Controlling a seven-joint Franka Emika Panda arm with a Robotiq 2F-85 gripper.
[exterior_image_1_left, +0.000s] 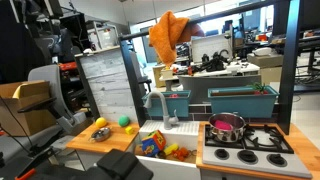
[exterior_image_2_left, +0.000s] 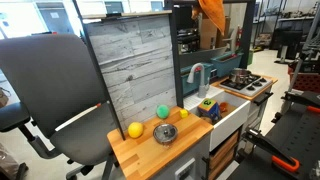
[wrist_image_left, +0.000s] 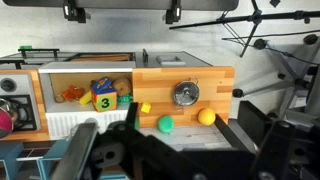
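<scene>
High above the counter, my gripper stands open with nothing between its fingers. In the first exterior view the arm (exterior_image_1_left: 68, 30) is raised at the upper left, well apart from everything on the counter. A metal bowl (wrist_image_left: 186, 93) rests on the wooden counter (wrist_image_left: 222, 80). Near it lie a yellow ball (wrist_image_left: 206, 117), a green ball (wrist_image_left: 165, 124) and a small yellow piece (wrist_image_left: 145, 107). The white sink (wrist_image_left: 60, 122) holds a colourful block (wrist_image_left: 104, 97) and several small orange and red items (wrist_image_left: 72, 93).
An orange cloth (exterior_image_1_left: 170, 35) hangs over the dark rail (exterior_image_1_left: 215, 16) above the sink. To the right, a pot (exterior_image_1_left: 226, 127) with something pink inside stands beside the stove knobs and burners (exterior_image_1_left: 246, 142). A grey panelled wall (exterior_image_2_left: 130, 62) backs the counter's left end.
</scene>
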